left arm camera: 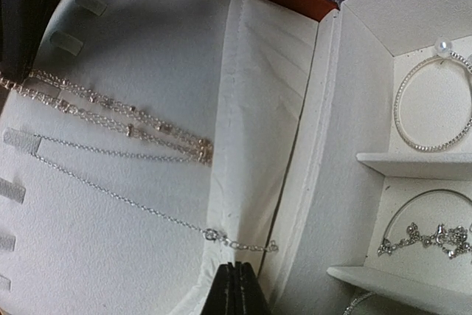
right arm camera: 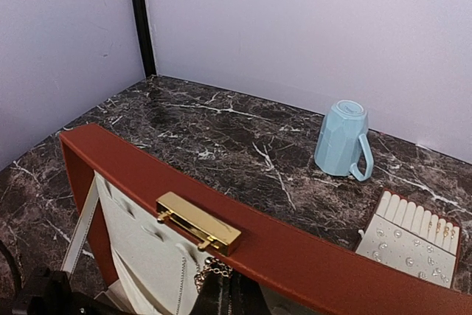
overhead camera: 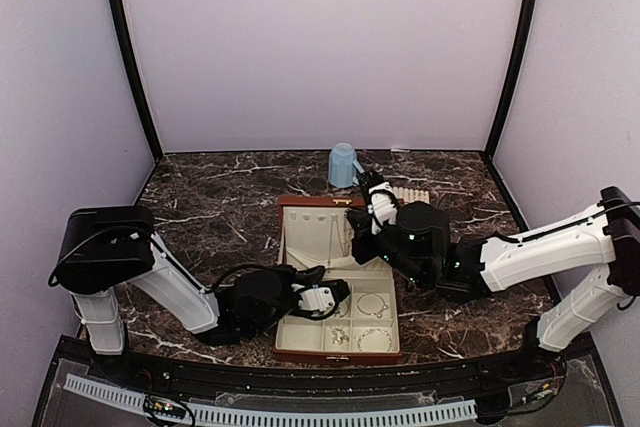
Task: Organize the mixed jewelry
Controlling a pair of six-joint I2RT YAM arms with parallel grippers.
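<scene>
The jewelry box stands open, its cream lid fitted with a row of small tabs. From one tab a silver necklace stretches toward the fold of the lid. A rose-gold chain necklace lies beside it, running up to the dark right gripper at the lid's edge. In the right wrist view the right gripper is shut, with gold chain bunched at its fingertips. My left gripper is shut near the lid's fold, nothing visible between its fingers.
Bracelets and small pieces occupy box compartments. Behind the box stand a light-blue upside-down mug and a ring and earring tray. The lid's brown rim has a gold clasp. Dark marble is clear left of the box.
</scene>
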